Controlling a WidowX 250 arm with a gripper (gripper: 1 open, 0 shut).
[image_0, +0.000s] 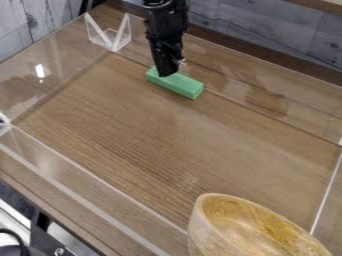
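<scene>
A black robot arm reaches down from the top middle of the wooden table, its gripper (166, 68) hanging just behind and above the left end of a green rectangular block (178, 84). The block lies flat on the table. The gripper's fingers are small and dark, and whether they are open or shut is hard to make out.
A large yellow bowl-like container (241, 225) sits at the front right. A clear plastic V-shaped object (110, 30) stands at the back left. The middle and right of the wooden table are clear. A wall runs along the back right.
</scene>
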